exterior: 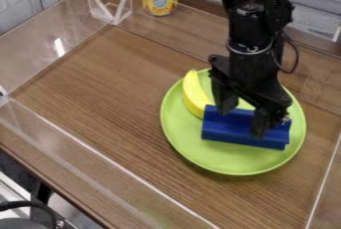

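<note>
The black gripper (248, 104) hangs from above over a green plate (200, 157) on the wooden table, its fingers apart at the near part of the plate. A blue block (242, 133) lies on the plate directly under the fingers, which overlap it in this view; whether they touch it I cannot tell. A yellow banana (194, 95) lies on the plate's left side, beside the block and partly behind the gripper.
A yellow can (160, 2) stands at the back near a clear plastic piece at the upper left. The wooden table (94, 114) is clear left of the plate. A black cable shows at the bottom left.
</note>
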